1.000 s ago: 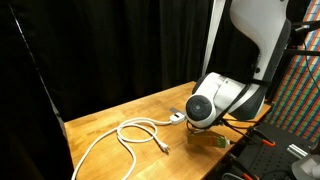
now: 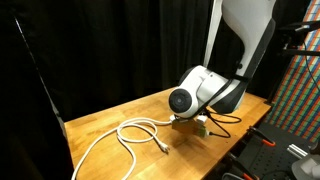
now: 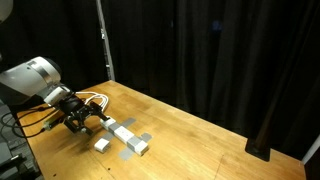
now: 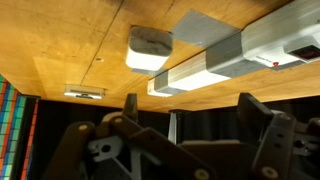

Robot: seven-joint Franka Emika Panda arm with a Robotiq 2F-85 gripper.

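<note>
My gripper is open, its two fingers wide apart at the bottom of the wrist view with nothing held between them. Ahead of it in that view, a small white block [image 4: 148, 48] lies on the wooden table. To the right runs a white power strip [image 4: 285, 35], taped down with grey strips. Exterior view 2 shows the power strip [image 3: 128, 138] and the white block [image 3: 102, 145] side by side, both apart from my gripper [image 3: 88, 112]. In exterior view 1 the arm hides most of the strip.
A white cord [image 2: 125, 130] curls across the table, its plug [image 2: 163, 147] lying loose. Dark curtains [image 2: 110, 55] stand behind. The table [image 3: 225, 145] is clear to the right in exterior view 2, except for a black object at its back edge. A dark gap borders the table edge in the wrist view.
In exterior view 1 the arm has moved left over the table, toward the cord. The cord and plug have stayed where they were.
</note>
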